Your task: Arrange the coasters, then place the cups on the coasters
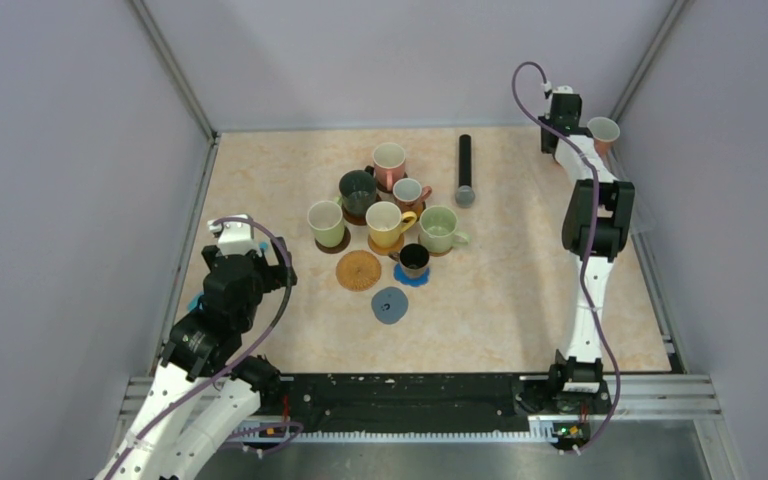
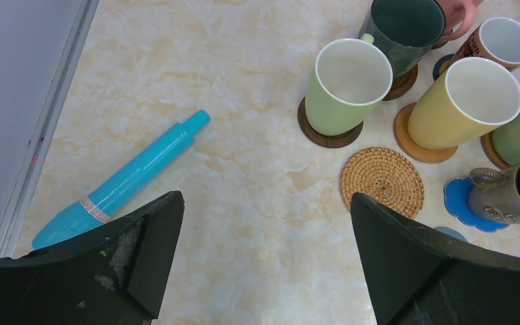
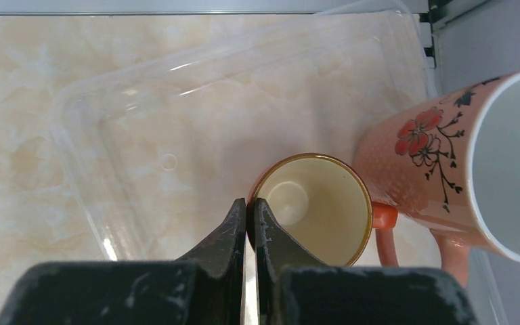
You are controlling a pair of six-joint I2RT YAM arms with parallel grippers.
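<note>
A small cup (image 3: 311, 203) with a cream inside and gold-brown rim stands in a clear tray, and my right gripper is shut on its near-left wall. From above, that right gripper (image 1: 548, 142) is at the far right corner, where the arm hides most of the small cup. On the left of the table, my left gripper stands open with only bare tabletop between its fingers. Two coasters without cups lie in front of the mug group: a round woven one (image 1: 358, 270) and a grey-blue one (image 1: 390, 306).
A taller pink flowered mug (image 3: 420, 156) touches or nearly touches the small cup's handle side. The clear tray (image 3: 81, 169) has raised walls. Several mugs on coasters cluster mid-left, including a dark one (image 1: 413, 259). A blue tube (image 2: 125, 177) lies left. The centre-right table is clear.
</note>
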